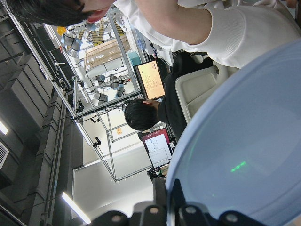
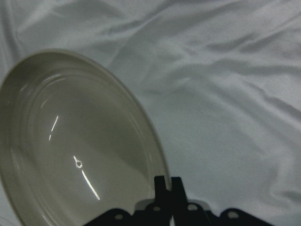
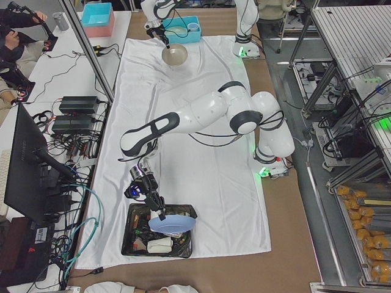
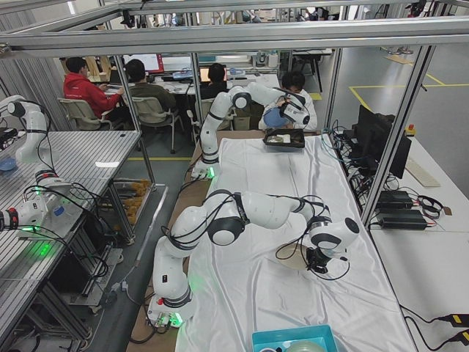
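A blue plate (image 3: 172, 224) is tilted over the black bin (image 3: 130, 245) at the near end of the table. My left gripper is shut on its rim, with the plate filling the right of the left wrist view. At the other end a beige bowl (image 2: 80, 117) rests on or just over the white cloth; my right gripper is shut on its rim. In the right camera view that bowl is partly hidden by the arm.
A turquoise crate (image 4: 289, 341) with dishes stands at the far end beside the right arm. The middle of the cloth (image 3: 195, 171) is clear. A person (image 1: 197, 23) sits just beyond the black bin.
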